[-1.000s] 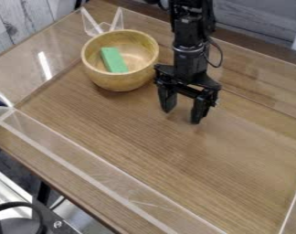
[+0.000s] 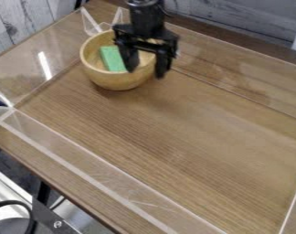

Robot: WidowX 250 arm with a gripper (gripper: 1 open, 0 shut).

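My gripper point(image 2: 148, 57), black and blurred, is at the top centre of the camera view, over the right half of a pale wooden bowl point(image 2: 101, 77). In the bowl's left part is a green block point(image 2: 112, 58). The blur softens the fingertips, which are apart with nothing held between them.
The wooden table point(image 2: 187, 155) is clear across the middle, front and right. A clear plastic object with pointed prongs point(image 2: 101, 20) stands behind the bowl. Dark cables lie at the lower left edge.
My gripper has moved left and up in the view, from bare table beside the bowl to over the bowl. The bowl and green block look to be in the same place.
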